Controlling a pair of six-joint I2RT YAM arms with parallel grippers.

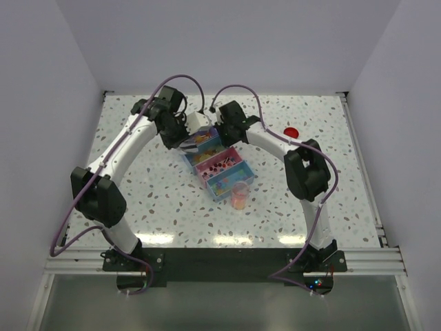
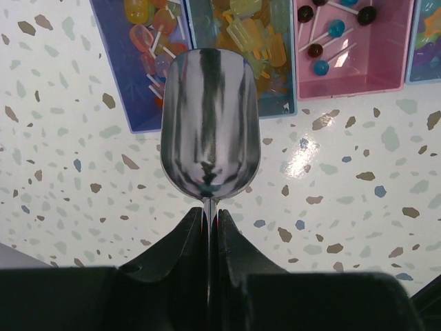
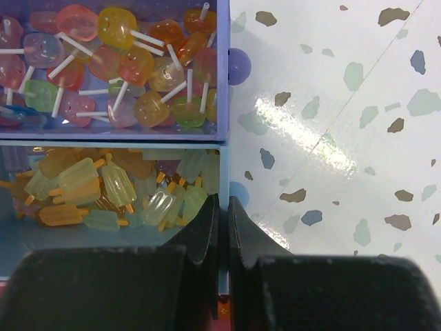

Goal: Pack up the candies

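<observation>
My left gripper is shut on the handle of a metal scoop (image 2: 210,124). In the left wrist view the scoop's bowl looks empty and overlaps the near edges of the purple-blue bin (image 2: 114,76) and the teal bin (image 2: 289,107). Small popsicle-shaped candies (image 3: 114,183) lie in the teal bin, lollipops (image 3: 138,65) in the purple-blue one. My right gripper is shut on the teal bin's side wall (image 3: 224,169). From above, dark and blue lollipops show in the pink bin (image 1: 236,157); a light blue bin (image 1: 231,181) sits in front of it.
A clear cup (image 1: 239,195) with pinkish contents stands at the front bin. One red round thing (image 1: 291,132) lies to the right. Speckled table (image 1: 151,200) is clear left of the bins. A purple ball (image 3: 239,66) shows beside the purple-blue bin's wall.
</observation>
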